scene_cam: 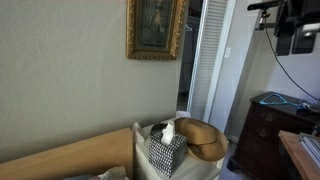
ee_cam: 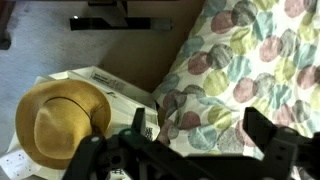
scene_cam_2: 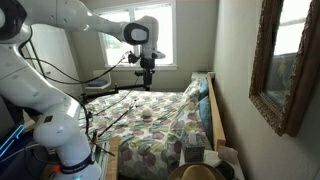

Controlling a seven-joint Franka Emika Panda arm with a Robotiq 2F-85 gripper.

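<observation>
High above the bed (scene_cam_2: 140,120) hangs my gripper (scene_cam_2: 146,84), open, at the end of the white arm. Its two dark fingers stand wide apart in the wrist view, and nothing lies between the fingertips of the gripper but the patterned bedspread (ee_cam: 230,60) far below. A tan brimmed hat (scene_cam: 206,141) rests on a white surface beside the bed, touching or close behind a black-and-white tissue box (scene_cam: 167,154) with a tissue sticking up. From above, the hat (ee_cam: 60,122) is at the lower left. The left finger partly covers the tissue box there.
A wooden headboard (scene_cam_2: 216,115) runs along the bed. A gold-framed picture (scene_cam: 155,28) hangs on the wall. At the right stands a dark dresser (scene_cam: 262,125) with a blue hanger on top. Open air surrounds the gripper.
</observation>
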